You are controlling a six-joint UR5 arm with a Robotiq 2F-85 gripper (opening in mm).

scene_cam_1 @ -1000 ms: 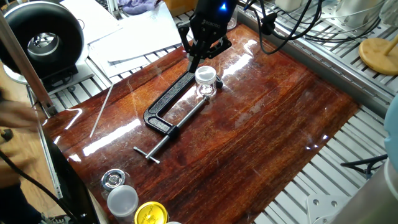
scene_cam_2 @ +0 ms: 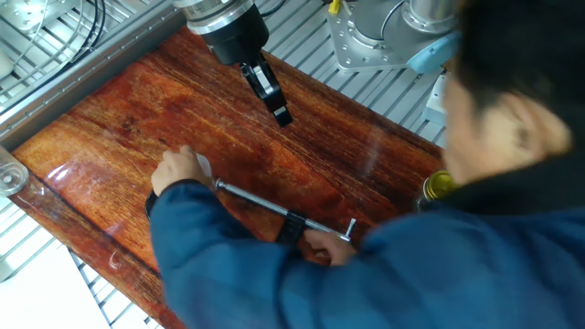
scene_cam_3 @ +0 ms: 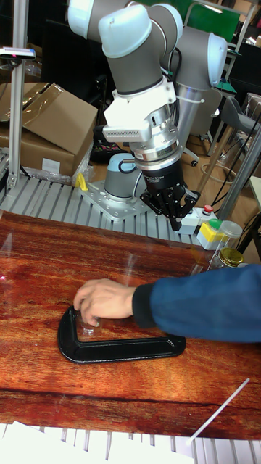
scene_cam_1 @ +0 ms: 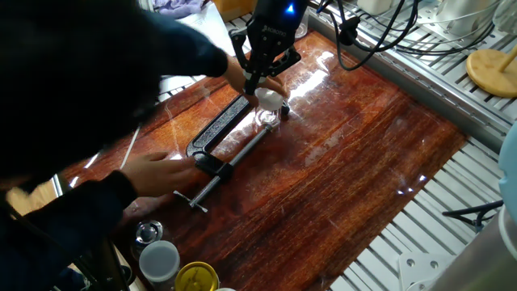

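Observation:
My gripper (scene_cam_1: 253, 83) hangs above the table, its fingers together and nothing visible between them. In exterior view 2 the gripper (scene_cam_2: 281, 117) is well apart from the clamp and the person's hands. A black C-clamp (scene_cam_1: 216, 129) with a silver screw (scene_cam_2: 260, 202) lies on the table. Near the screw's end is a small clear jar with a white lid (scene_cam_1: 269, 99), partly covered by a person's hand. Another hand (scene_cam_1: 157, 174) is at the clamp's screw end. In exterior view 3 the clamp's black frame (scene_cam_3: 116, 350) shows beneath the forearm.
The person's head and blue sleeves (scene_cam_2: 247, 265) cover much of the table's near side. A frosted-lidded jar (scene_cam_1: 159, 260) and a gold-lidded jar (scene_cam_1: 197, 277) stand at one corner beside another clear jar (scene_cam_1: 149, 233). Much of the reddish wooden tabletop (scene_cam_1: 363, 178) is clear.
The person has leaned in over the table, and both hands have come to the clamp and the small jar. My gripper has not visibly moved.

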